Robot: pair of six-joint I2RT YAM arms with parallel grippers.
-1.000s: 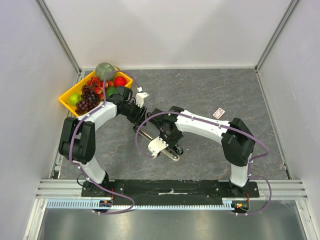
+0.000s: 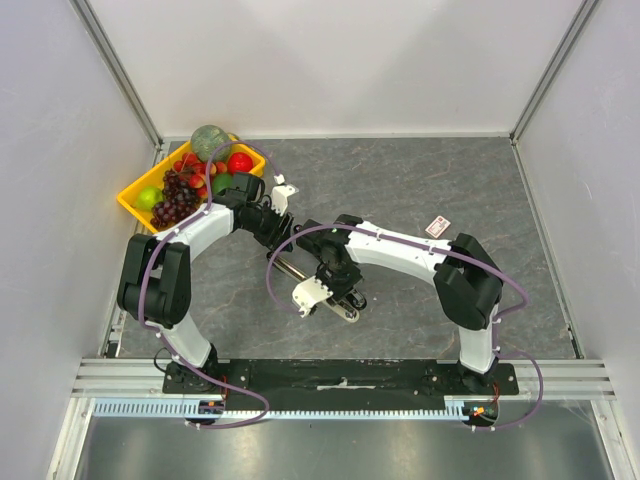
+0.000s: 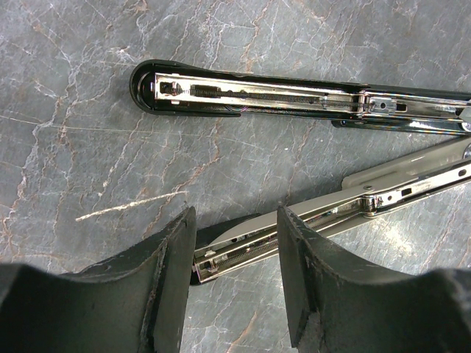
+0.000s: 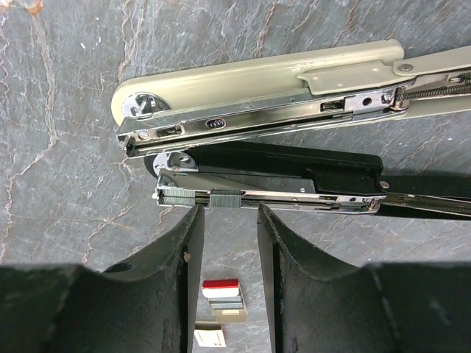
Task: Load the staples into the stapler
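Observation:
Both staplers are unfolded on the table. In the right wrist view the black stapler (image 4: 294,173) has its channel facing up, with one staple strip (image 4: 178,196) at the front end and another staple strip (image 4: 225,198) a short gap behind. Around that second strip stand the parted fingertips of my right gripper; no contact with it can be made out. The beige stapler (image 4: 257,77) lies alongside. My left gripper is open over the beige stapler's spring end, nothing visibly held. The black stapler's other half (image 3: 250,95) lies beyond it.
A small box of staple strips (image 4: 224,300) and a white box (image 4: 210,334) lie near the right gripper. At the back left stands a yellow fruit basket (image 2: 130,198). A card-like item (image 2: 438,227) rests on the right; the table around it is clear.
My right arm has shifted slightly left in the top view. The left arm and the staplers show no visible movement.

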